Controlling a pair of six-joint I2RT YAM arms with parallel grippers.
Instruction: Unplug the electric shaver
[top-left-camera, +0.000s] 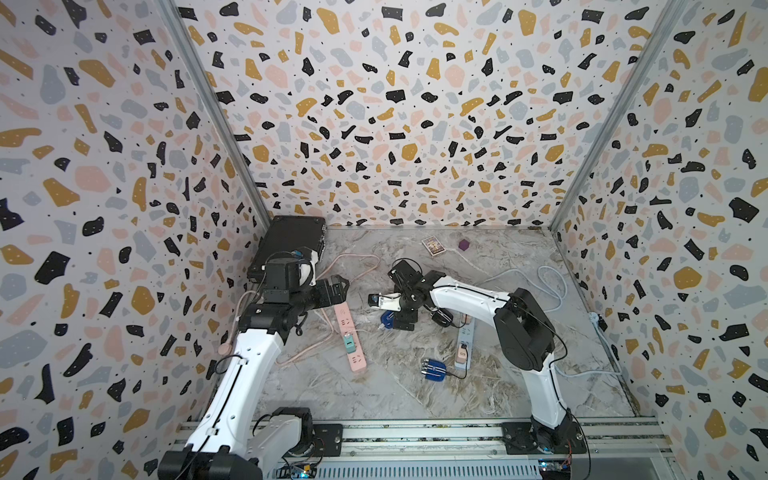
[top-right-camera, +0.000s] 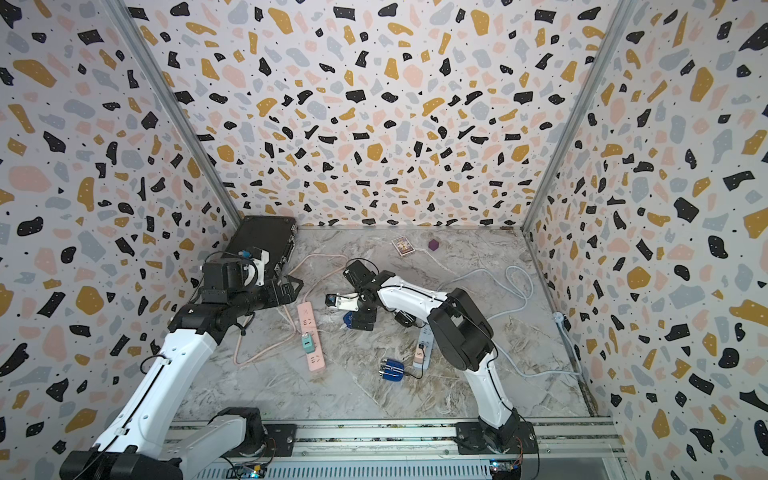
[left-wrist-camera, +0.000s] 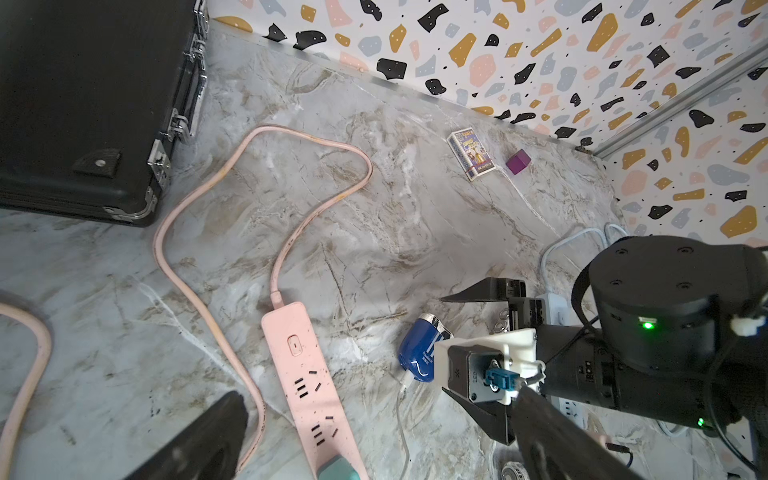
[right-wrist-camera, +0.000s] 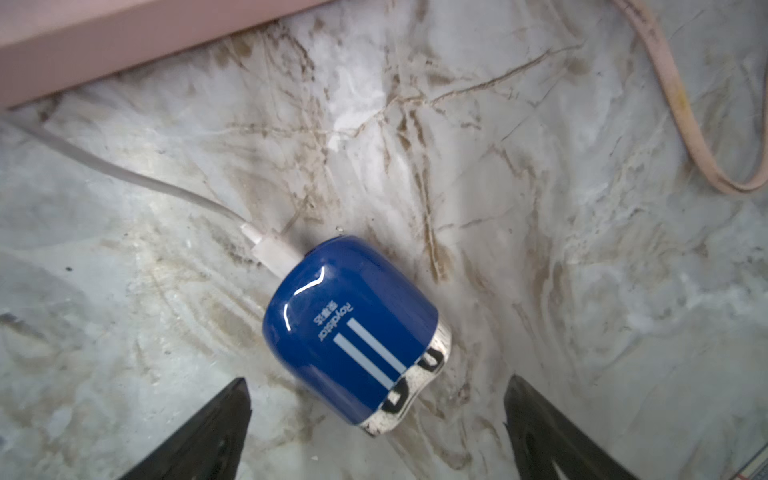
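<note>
A blue shaver (right-wrist-camera: 352, 336) with a chrome head lies on the marble table directly below my open right gripper, a white cable plugged into its end. That cable runs toward the pink power strip (left-wrist-camera: 296, 360), which carries a teal plug (left-wrist-camera: 337, 469). In the left wrist view the shaver (left-wrist-camera: 417, 344) sits beside my right arm's wrist housing. My open left gripper hangs over the table's left part, above the pink strip, with nothing between its fingers.
A black case (left-wrist-camera: 88, 104) occupies the back left. A light blue strip (top-left-camera: 464, 356), black devices and another blue device (top-left-camera: 433, 369) lie at centre right. A card box (left-wrist-camera: 470, 152) and purple cube (left-wrist-camera: 517, 161) lie at the back.
</note>
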